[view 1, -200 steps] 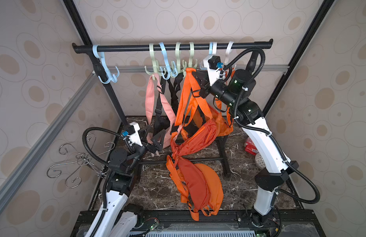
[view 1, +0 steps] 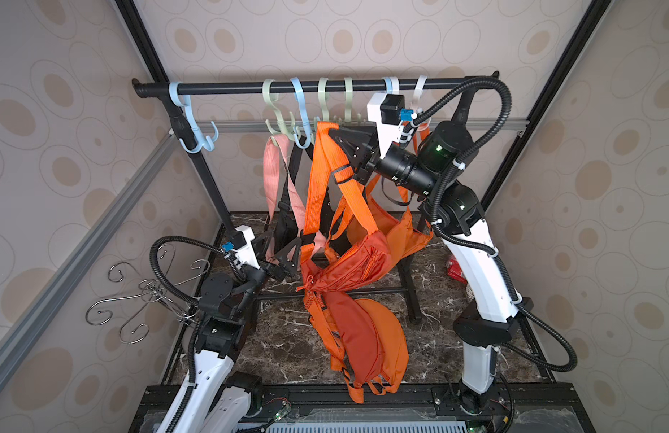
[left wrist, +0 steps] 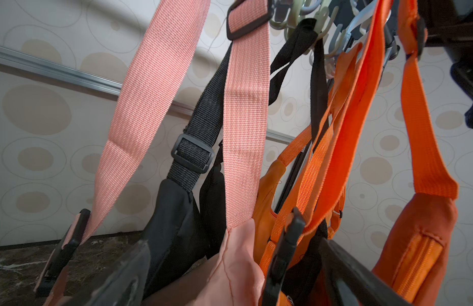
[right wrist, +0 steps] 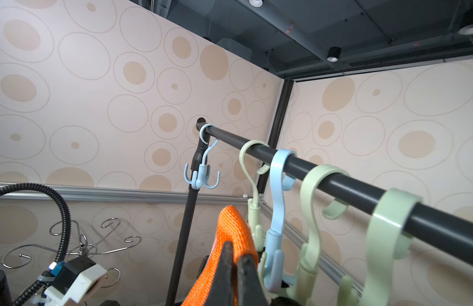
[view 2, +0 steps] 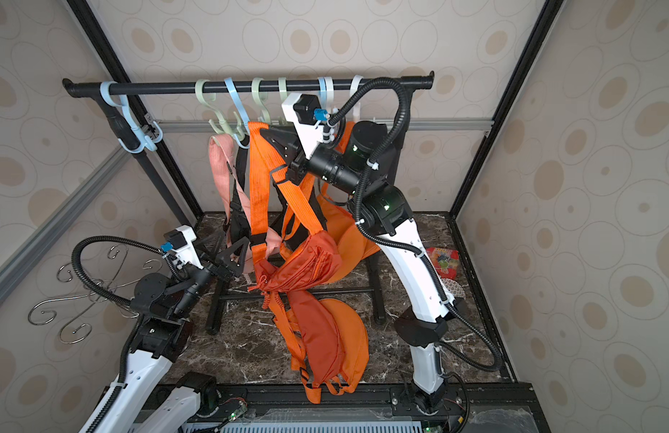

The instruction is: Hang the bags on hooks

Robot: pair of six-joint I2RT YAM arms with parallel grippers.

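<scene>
The orange strap (view 1: 319, 173) of an orange-red bag (view 1: 356, 263) hangs from my right gripper (view 1: 334, 134), which is shut on its top fold. In the right wrist view that strap (right wrist: 228, 229) rises behind the closed fingers, just left of a light green hook (right wrist: 254, 211), a blue hook (right wrist: 274, 224) and another green hook (right wrist: 310, 244). Whether it touches a hook cannot be told. Lower left, my left gripper (view 1: 282, 249) stands open. Its fingers (left wrist: 62, 250) are spread in front of a hanging pink bag (left wrist: 236, 270) and black straps, apparently gripping nothing.
The black rail (view 1: 233, 88) carries several hooks; the blue hook (view 1: 197, 133) at its left end is empty. Pink straps (view 1: 274, 166) hang close left of the orange one. Another orange-red bag (view 1: 370, 339) lies below. A metal hook rack (view 1: 152, 292) is at left.
My right gripper has moved left with the orange strap and bag, closer to the pink straps. The green hook above the pink straps has tilted. My left arm shows no clear movement.
</scene>
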